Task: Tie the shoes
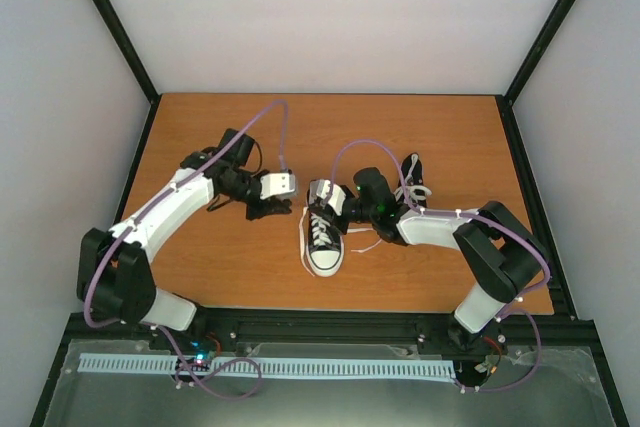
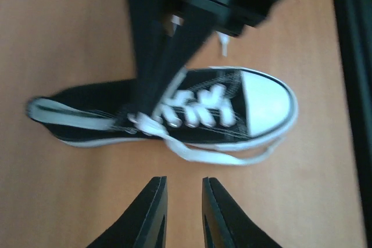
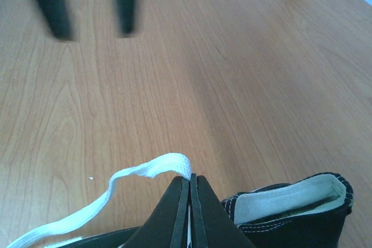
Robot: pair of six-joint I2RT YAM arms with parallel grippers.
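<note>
A black shoe with a white toe (image 1: 325, 255) stands mid-table, toe to the front. My right gripper is shut over its laces, pinching a white lace (image 3: 152, 166) whose free end curves off toward the shoe's left side. In the left wrist view that lace (image 2: 203, 156) hangs from the right fingertips beside the sole (image 2: 261, 140). My left gripper is left of the shoe, partly open and apart from it, with bare table between its fingers. A second black shoe (image 1: 412, 172) stands behind the right arm, its laces partly hidden.
A white lace end (image 1: 366, 247) lies on the wood to the right of the near shoe. The wooden table (image 1: 230, 267) is bare at the front left and along the back. Both arms' purple hoses arch over the table.
</note>
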